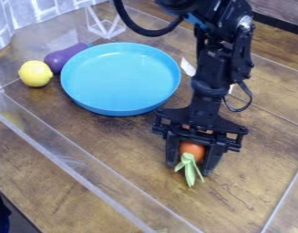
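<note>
My black gripper (191, 151) is lowered onto the table at right of centre, its fingers on either side of an orange carrot (191, 148) with green leaves pointing toward the front. Whether the fingers press on the carrot is hard to tell.
A blue plate (120, 75) sits at upper left. A yellow lemon (35, 74) and a purple eggplant (64, 57) lie left of it. A white object, partly hidden, is behind the arm. The wooden table (90, 173) is clear at front left.
</note>
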